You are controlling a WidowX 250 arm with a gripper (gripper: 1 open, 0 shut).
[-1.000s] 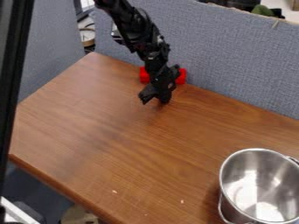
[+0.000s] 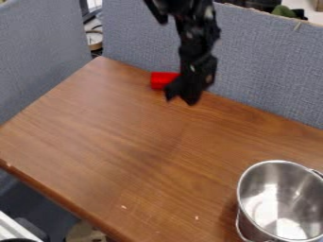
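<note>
A black gripper (image 2: 190,93) hangs from the top of the view over the back of the wooden table, just right of a red object (image 2: 161,80) that lies against the grey padded back wall and is partly behind it. The gripper looks shut, though blurred, with nothing visible between its fingers.
A steel pot (image 2: 278,189) stands at the front right of the wooden table. Grey padded walls (image 2: 265,66) line the back and left. The middle and front left of the table are clear.
The gripper has risen and shifted right since about a second ago, showing more of the red object's left part.
</note>
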